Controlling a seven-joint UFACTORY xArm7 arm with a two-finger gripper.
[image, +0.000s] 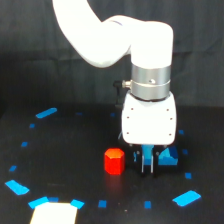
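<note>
A white arm with a dark-fingered gripper (149, 170) reaches down to the right of a red faceted block (114, 162), clear of it. The fingers point down in front of or over a small blue open tray (169, 158), hiding part of it; whether they touch it I cannot tell. Nothing red shows at the fingers, but the gap between them is too small and dark to judge. The block sits on the black surface, left of the tray.
Flat blue marks (186, 198) and small blue squares are spread over the black table. A pale square (54, 213) lies at the front left edge. Left of the block the surface is open.
</note>
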